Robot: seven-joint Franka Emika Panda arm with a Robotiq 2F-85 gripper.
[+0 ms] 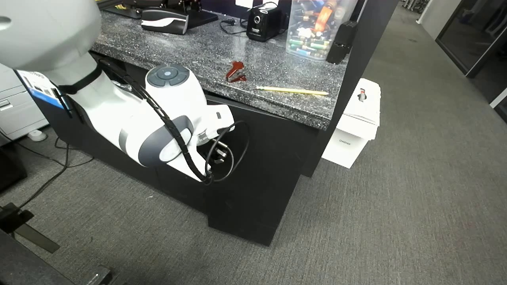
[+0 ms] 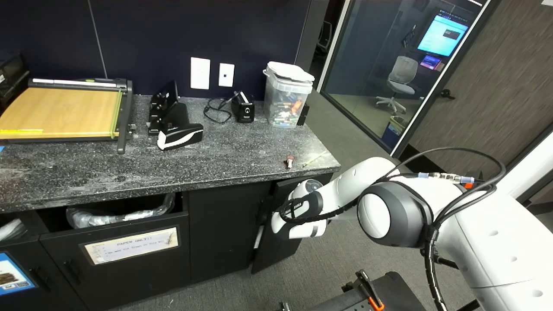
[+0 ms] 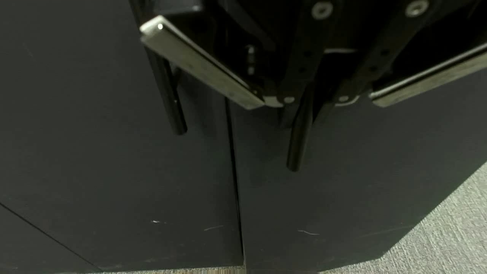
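The black cabinet door [image 1: 252, 190] at the right end of the counter stands partly swung out, its edge off the cabinet front. In exterior view 2 that door [image 2: 280, 241] angles away from the frame, a narrow gap showing at its left edge. In the wrist view my gripper is shut on the door's black bar handle [image 3: 297, 148], whose lower end sticks out below the fingers. The neighbouring door's handle [image 3: 175, 112] is to the left, clear of them. Exterior view 1 shows the gripper [image 1: 219, 152] partly hidden by the wrist and cables.
Above the door is the speckled countertop [image 1: 204, 52], holding a red staple remover [image 1: 236, 71], a yellow pencil [image 1: 292, 90] and a clear battery bin [image 1: 316, 28]. A white box [image 1: 351, 128] stands beyond the counter's end. Carpet [image 1: 237, 256] in front is free.
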